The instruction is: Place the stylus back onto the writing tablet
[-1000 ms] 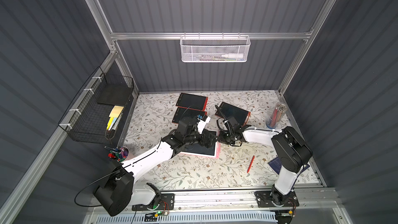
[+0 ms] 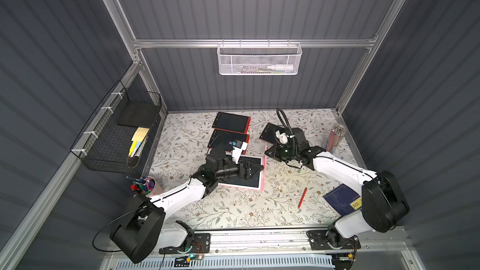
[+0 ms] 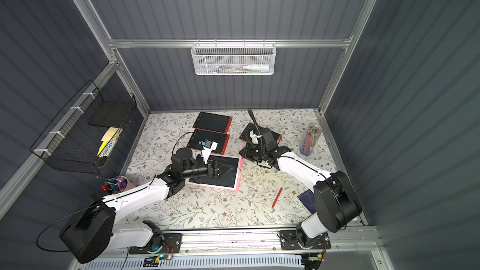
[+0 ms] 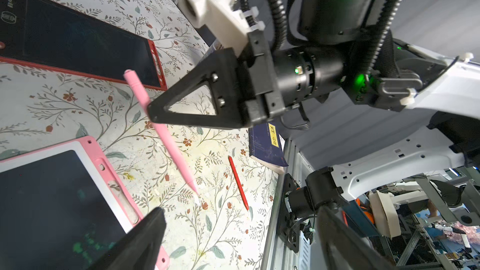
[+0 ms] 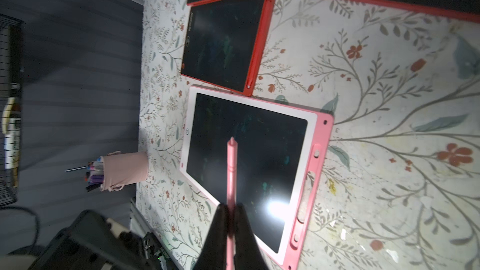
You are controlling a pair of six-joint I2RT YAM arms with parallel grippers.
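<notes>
A pink stylus [image 4: 177, 155] is held roughly level, pointing front to back, by my right gripper, shut on it above the right side of the pink writing tablet [image 5: 245, 160]. The tablet lies flat at the table's middle, with an elongated slot along its pink right edge [image 5: 310, 180]. My left gripper [image 2: 254, 170] hovers low over that tablet, open with nothing between its fingers, to the left of the stylus and apart from it.
Red-framed tablets [image 5: 222, 40] lie behind. A red stylus [image 2: 302, 197] and navy book [image 2: 340, 200] lie at the right front; a pencil jar [image 3: 310, 139] stands back right, a pen cup [image 5: 125, 170] at left.
My right arm has risen from low by the pink tablet, carrying the stylus up. My left gripper has shifted slightly.
</notes>
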